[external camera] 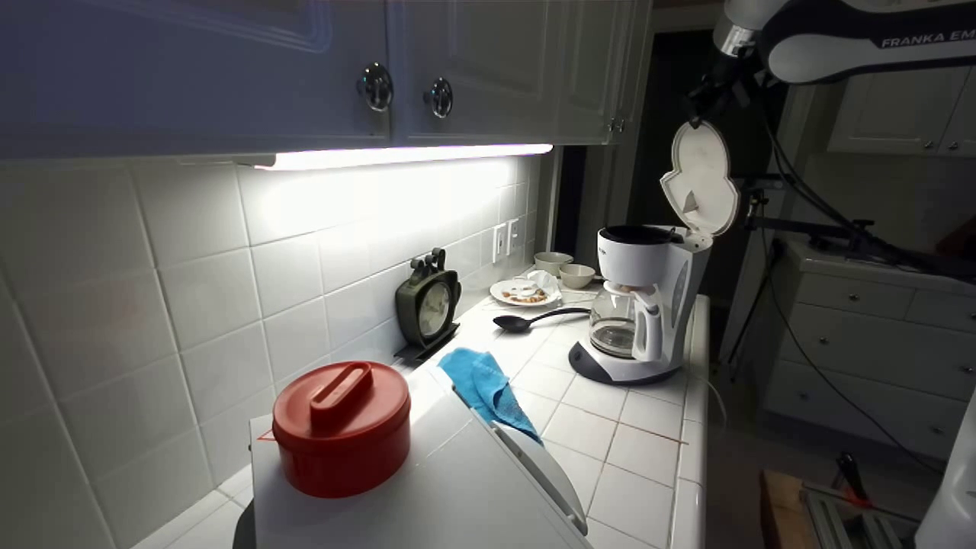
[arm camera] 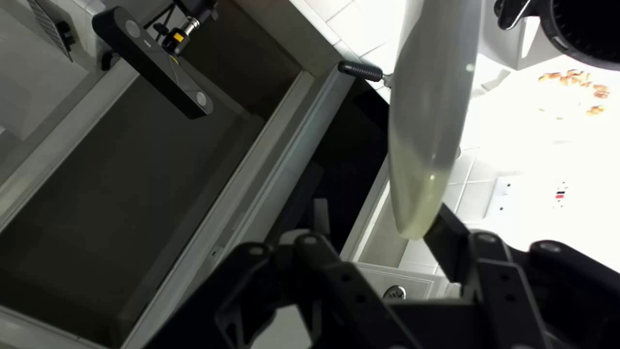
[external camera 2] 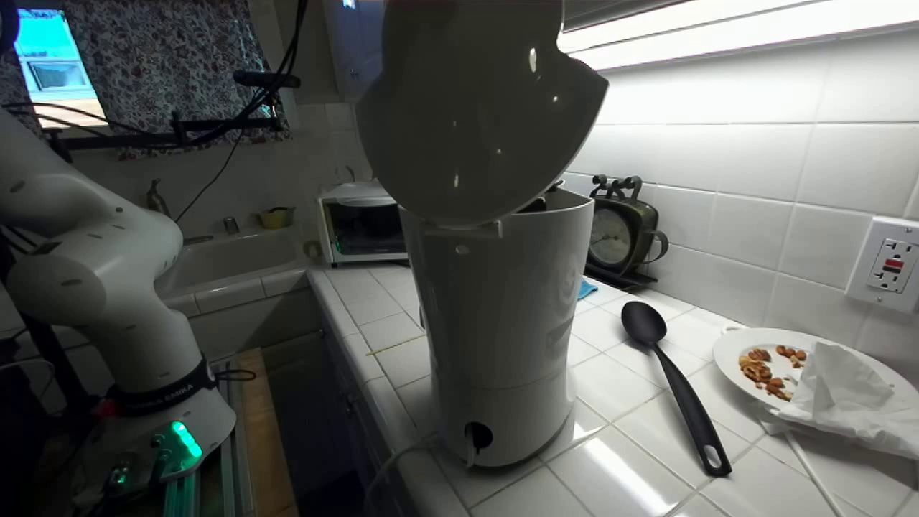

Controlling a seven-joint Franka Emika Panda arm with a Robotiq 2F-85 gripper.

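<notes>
A white coffee maker (external camera: 640, 261) stands upright on the tiled counter, its glass carafe (external camera: 611, 320) in place. Its white lid (external camera: 702, 174) is raised nearly upright, baring the dark opening. At the lid's top edge is my gripper (external camera: 699, 111), small and dark in the first exterior view. From the wrist, the lid (arm camera: 430, 128) reaches edge-on into the space between the parted fingers of my gripper. It lies close by the right finger pad (arm camera: 450, 238); whether they touch I cannot tell. The second exterior view shows the lid's outer face (external camera 2: 482, 112), with the gripper out of sight.
A black spoon (external camera 2: 680, 388) and a plate of nuts (external camera 2: 732, 349) lie on the counter by the coffee maker. A blue cloth (external camera: 489, 389) and a red lidded pot (external camera: 343, 435) are toward the near end. Upper cabinets (external camera: 512, 73) overhang the counter.
</notes>
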